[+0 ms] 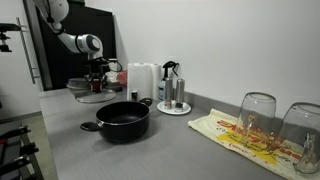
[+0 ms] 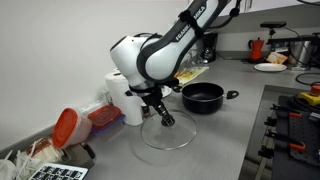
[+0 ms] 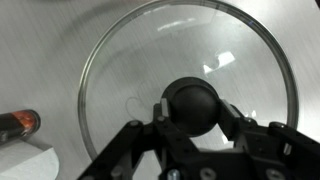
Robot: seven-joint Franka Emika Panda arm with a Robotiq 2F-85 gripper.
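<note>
A clear glass lid (image 3: pixel 130 75) with a silver metal rim and a round black knob (image 3: pixel 193 106) fills much of the wrist view. My gripper (image 2: pixel 165 118) is shut on that knob, its two fingers on either side of it in the wrist view. In exterior view 1 the lid (image 1: pixel 95 98) hangs level above the counter, behind and left of a black pot (image 1: pixel 123 122). The pot (image 2: pixel 203 97) stands uncovered; the second exterior view shows it beside the lid, toward the back right.
Paper towel rolls (image 1: pixel 142 80) and a white plate (image 1: pixel 174 108) with bottles stand along the wall. Two upturned glasses (image 1: pixel 257 115) sit on a yellow cloth (image 1: pixel 225 130). An orange-red container (image 2: pixel 70 128) lies left of the lid in exterior view 2. The counter before the pot is clear.
</note>
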